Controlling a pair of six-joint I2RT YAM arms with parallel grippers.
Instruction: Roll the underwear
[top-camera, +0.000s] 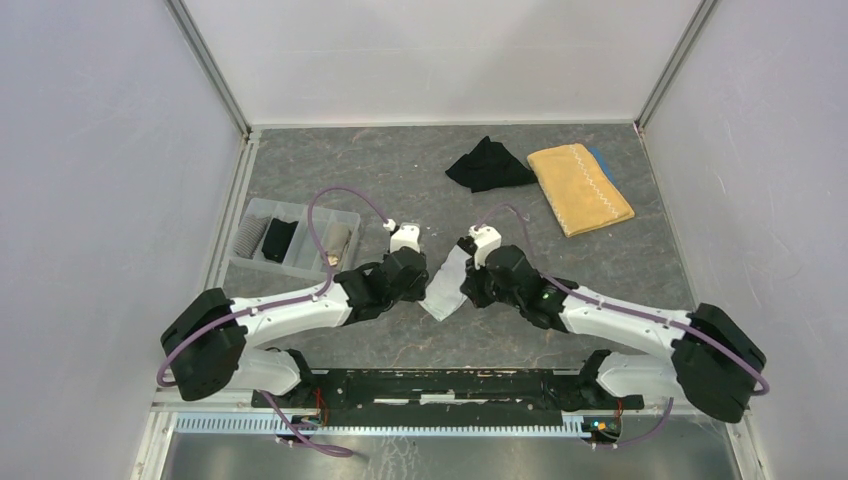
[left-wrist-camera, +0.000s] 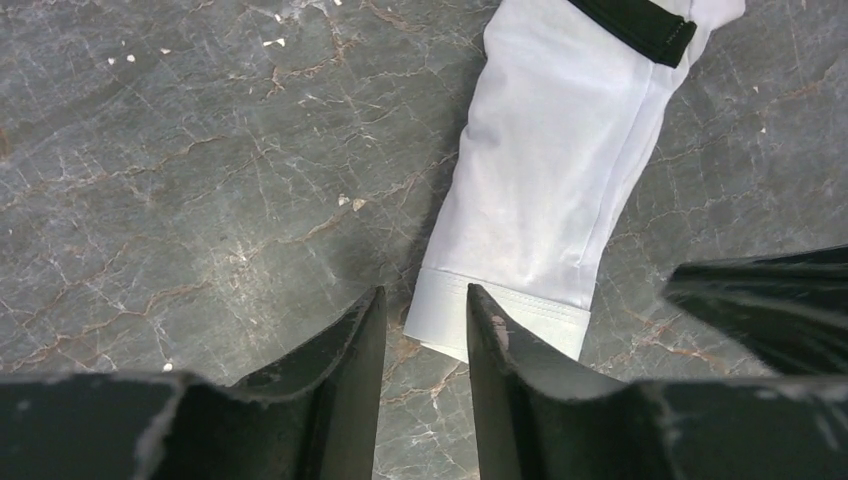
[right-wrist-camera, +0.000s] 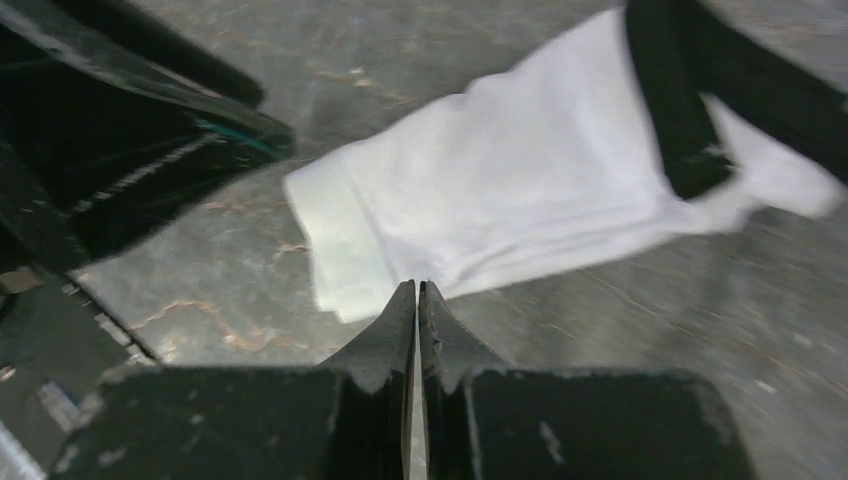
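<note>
A white underwear (top-camera: 446, 280) with a dark waistband lies folded into a long narrow strip on the grey table, between my two grippers. In the left wrist view, its white cuffed end (left-wrist-camera: 500, 320) is near my left gripper, which is part open over the table with no cloth visibly held. My right gripper is shut, its fingertips beside the underwear's lower edge in the right wrist view, nothing seen between them. The waistband (right-wrist-camera: 668, 120) lies at the other end of the strip.
A clear divided box (top-camera: 300, 262) with folded cloths stands at left. A black cloth (top-camera: 488, 166) and a folded yellow cloth (top-camera: 580, 189) lie at the back right.
</note>
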